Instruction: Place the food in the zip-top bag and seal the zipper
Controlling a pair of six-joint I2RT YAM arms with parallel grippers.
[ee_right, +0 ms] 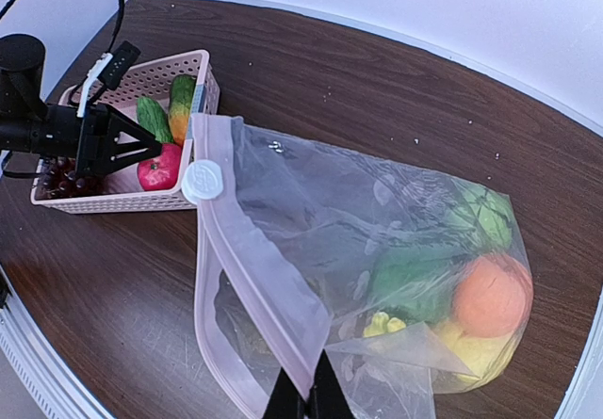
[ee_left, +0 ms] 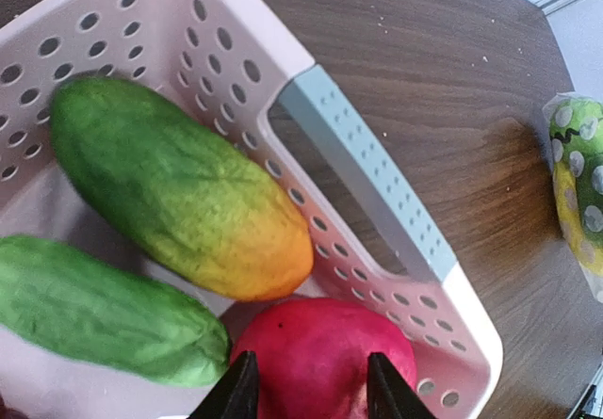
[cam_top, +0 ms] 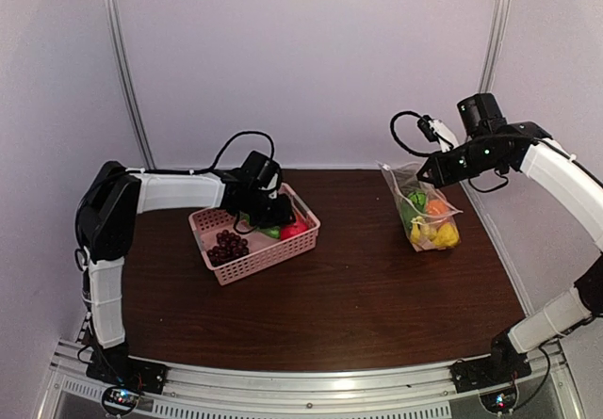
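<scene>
Inside the pink basket (cam_top: 268, 262), a round red fruit (ee_left: 325, 348) rests by the end wall. The fingers of my left gripper straddle its top, shut on it; its lower part is out of sight. Beside it lie a green-orange mango-like fruit (ee_left: 179, 188) and a cucumber (ee_left: 104, 311); dark grapes (cam_top: 227, 247) fill the near corner. At the right, the clear zip top bag (ee_right: 349, 212) holds several foods, among them an orange ball (ee_right: 492, 295) and yellow pieces (cam_top: 446, 236). My right gripper is shut on the rim of the bag, whose mouth gapes.
Bare dark table (cam_top: 353, 278) lies between the basket and the bag. Walls stand behind and on both sides. The basket's raised end (ee_left: 377, 174) stands close to my left gripper.
</scene>
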